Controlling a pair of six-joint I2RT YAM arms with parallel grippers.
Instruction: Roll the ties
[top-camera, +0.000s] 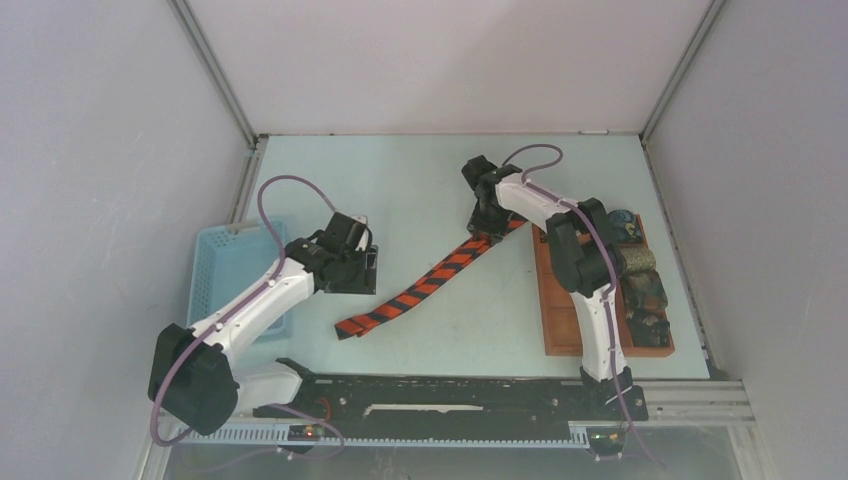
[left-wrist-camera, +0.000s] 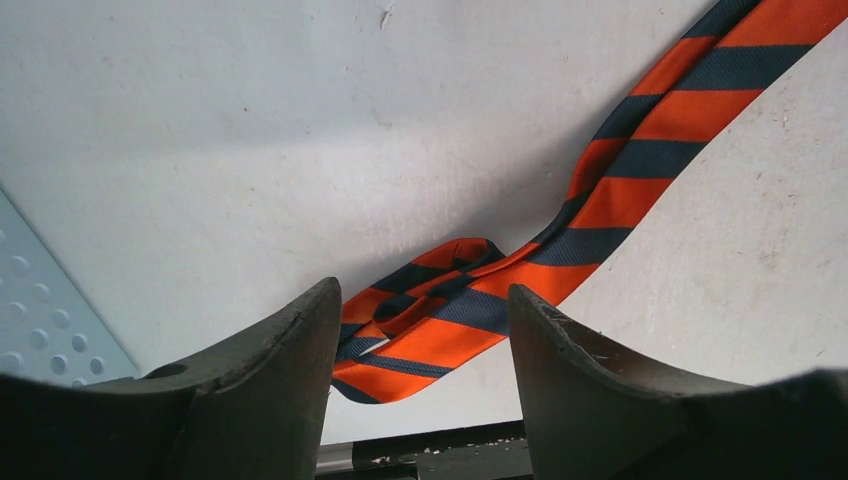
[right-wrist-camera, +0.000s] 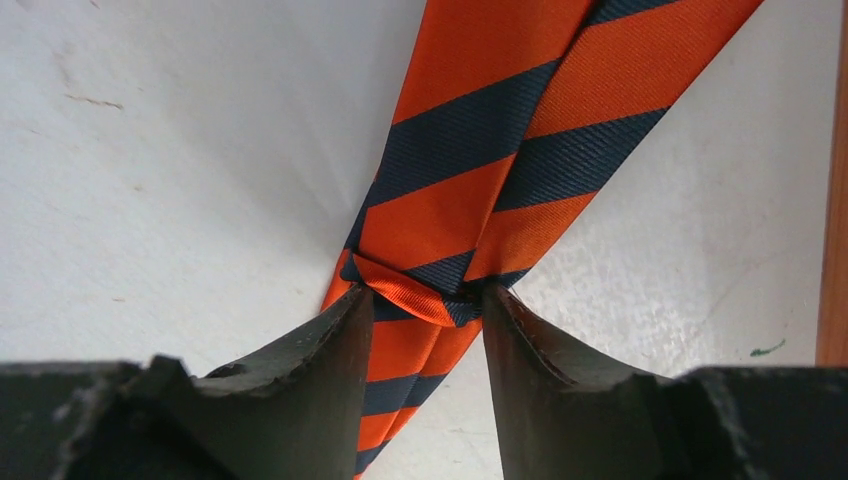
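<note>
An orange and navy striped tie (top-camera: 428, 280) lies diagonally across the table, its lower-left end doubled over in a loop, as the left wrist view (left-wrist-camera: 610, 210) shows. My left gripper (top-camera: 355, 270) is above and just behind that end, fingers parted with nothing held between them (left-wrist-camera: 424, 298). My right gripper (top-camera: 485, 230) is low over the tie's upper part; in the right wrist view its fingertips (right-wrist-camera: 355, 305) stand either side of a small crosswise fold in the tie, part open. Whether they touch the cloth is unclear.
A blue basket (top-camera: 215, 280) stands at the left. A wooden compartment box (top-camera: 560, 320) at the right holds several rolled ties (top-camera: 645, 290), partly under the right arm. The back middle of the table is clear.
</note>
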